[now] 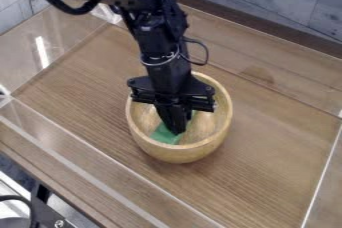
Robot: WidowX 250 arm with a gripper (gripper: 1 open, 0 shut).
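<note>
A pale wooden bowl (187,150) sits near the middle of the table, with a green object (166,134) lying in it, partly hidden. My black gripper (171,122) reaches down into the bowl from above, its lower end just over the green object. The fingertips are dark and overlap one another in this view, so whether they are open or shut on anything is unclear.
The wooden table (267,182) is bare to the right, left and behind the bowl. A grey board wall (267,2) runs along the back. Cables and a dark gap show at the lower left.
</note>
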